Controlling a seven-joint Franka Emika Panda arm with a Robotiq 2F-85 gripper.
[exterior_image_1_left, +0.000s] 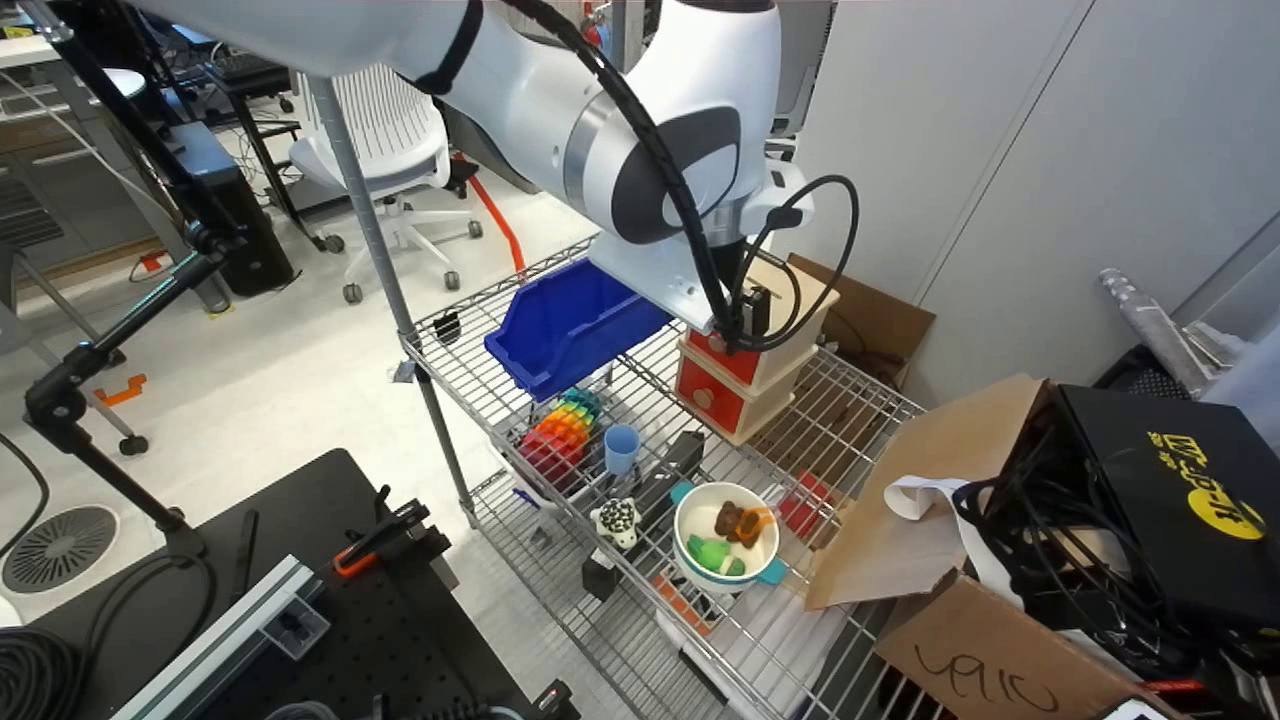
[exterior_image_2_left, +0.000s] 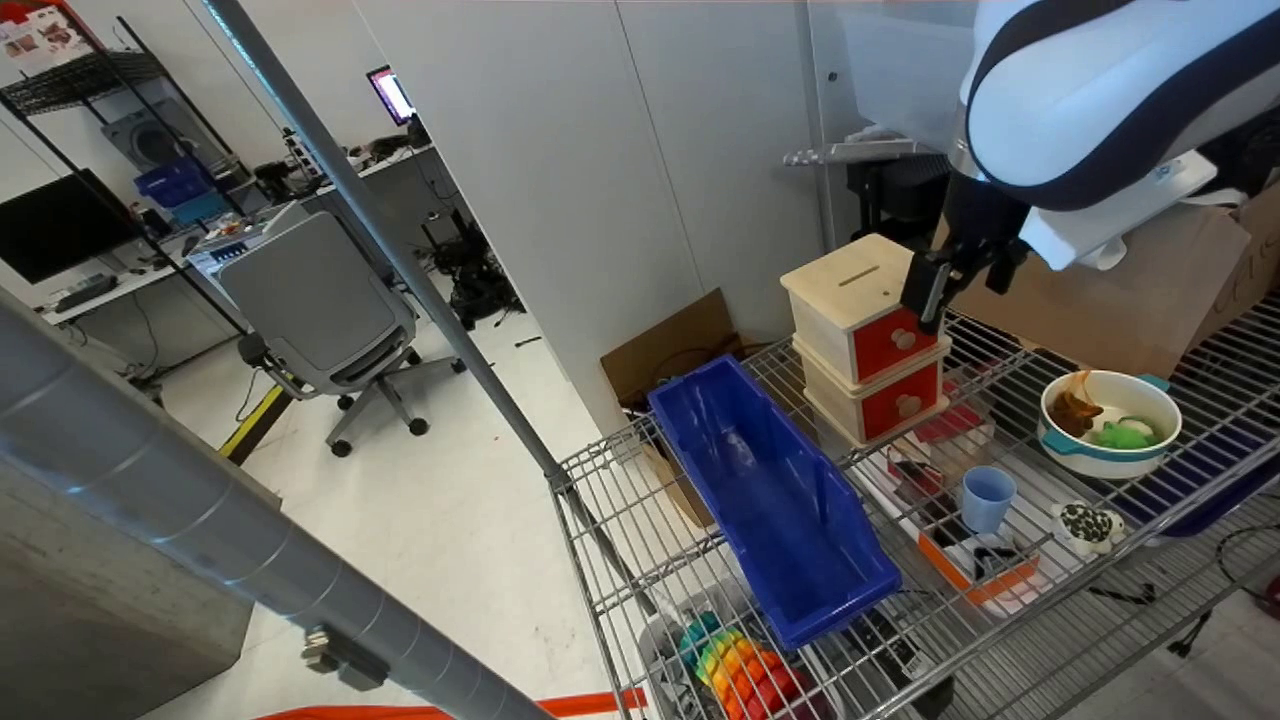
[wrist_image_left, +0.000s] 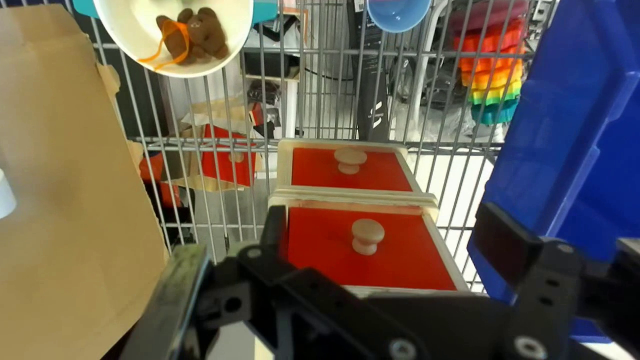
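Note:
Two wooden boxes are stacked on the wire shelf, each with a red drawer front and a round wooden knob; the upper drawer (wrist_image_left: 321, 246) and lower drawer (wrist_image_left: 312, 168) both look shut. My gripper is open, its black fingers (wrist_image_left: 505, 243) spread either side of the upper drawer's knob (wrist_image_left: 367, 231), with nothing visibly held. From the side, the gripper (exterior_image_2_left: 930, 292) is close to the front of the upper box (exterior_image_2_left: 843, 300). Whether the fingers touch the drawer cannot be told.
An empty blue bin (exterior_image_2_left: 768, 504) lies beside the boxes. Forward on the shelf are a blue cup (exterior_image_2_left: 987, 498), a spotted toy (exterior_image_2_left: 1086, 526) and a white bowl (exterior_image_1_left: 708, 516) with a brown toy and a green toy. An open cardboard box (exterior_image_1_left: 924, 480) flanks the other side.

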